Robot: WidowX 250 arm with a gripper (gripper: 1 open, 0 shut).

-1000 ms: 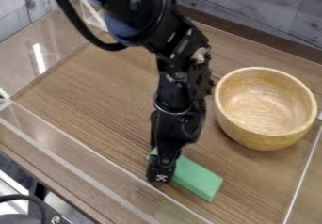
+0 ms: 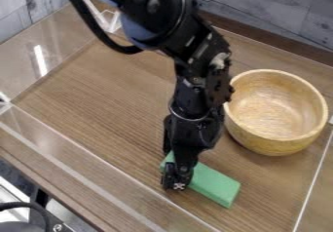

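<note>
A black robot arm reaches down from the top centre of the camera view to the gripper [image 2: 178, 166], which sits low over the left end of a green block [image 2: 213, 187] on the wooden table. The gripper's dark fingers cover that end of the block, so whether they touch it is unclear.
A light wooden bowl [image 2: 277, 104] stands to the right of the arm. The table [image 2: 78, 99] is clear to the left. A grey plank wall runs along the back, and a dark cable lies at the lower left.
The gripper and the green block have shifted slightly to the right over the last second.
</note>
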